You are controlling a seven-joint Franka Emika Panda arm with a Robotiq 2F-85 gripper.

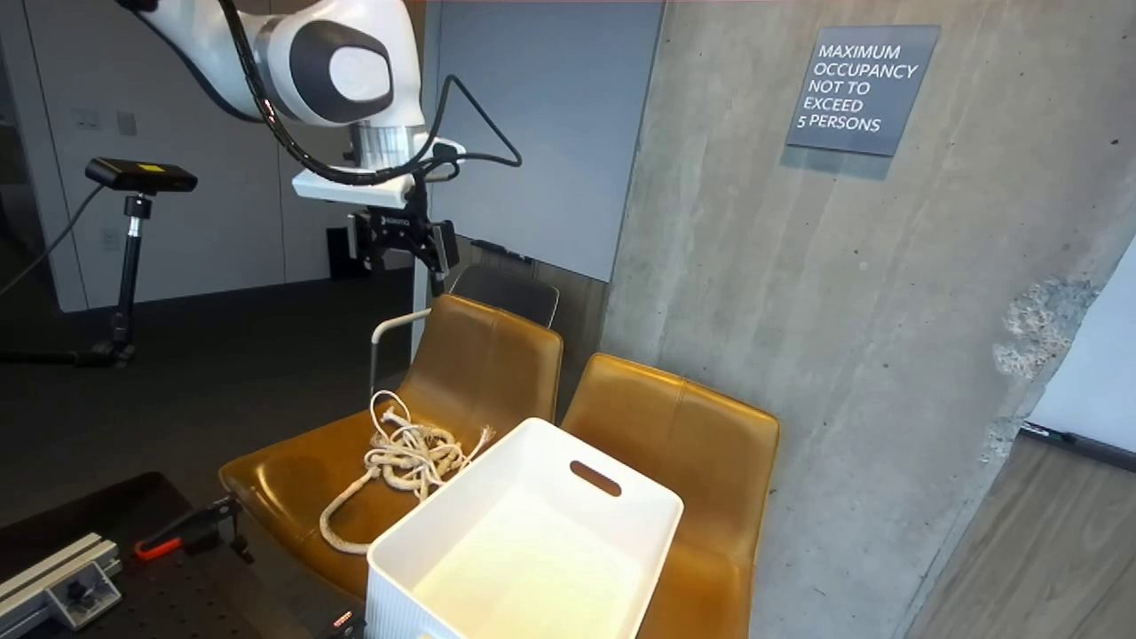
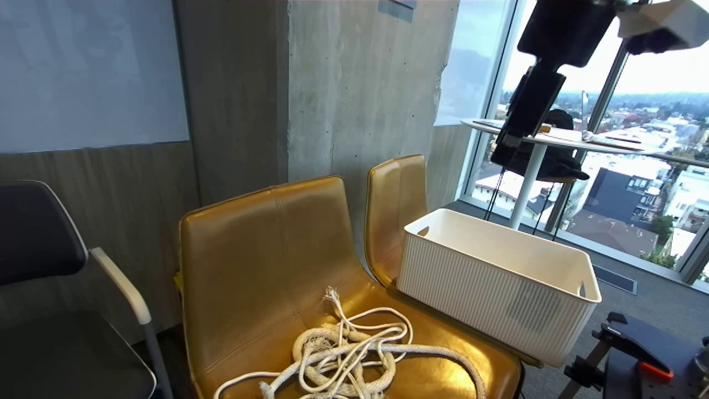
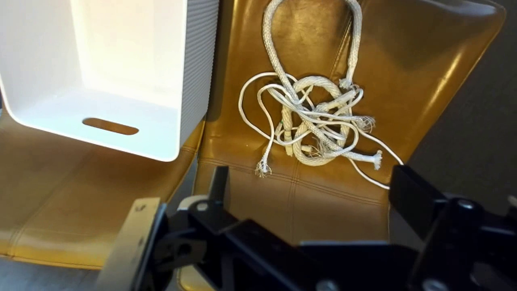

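A tangle of off-white rope [image 1: 415,453] lies on the seat of a brown leather chair [image 1: 485,346]. In the wrist view the rope [image 3: 317,119] shows loops and frayed ends, beyond my fingertips. Beside it stands a white ribbed bin [image 1: 532,532]; no object shows inside. My gripper [image 1: 410,261] hangs high near the chair's backrest in exterior view 1. Its black fingers [image 3: 412,194] are spread wide in the wrist view, and nothing is between them. Exterior view 2 has a dark part of the arm at upper right, with the rope [image 2: 359,359] lower down, clear of it.
The bin [image 2: 492,292] rests on the seat of the adjoining brown chair. A dark armchair [image 2: 40,233] stands to the left in exterior view 2. At the lower left of exterior view 1 are a black bench and a red-handled clamp [image 1: 176,532]. Concrete wall rises behind the chairs.
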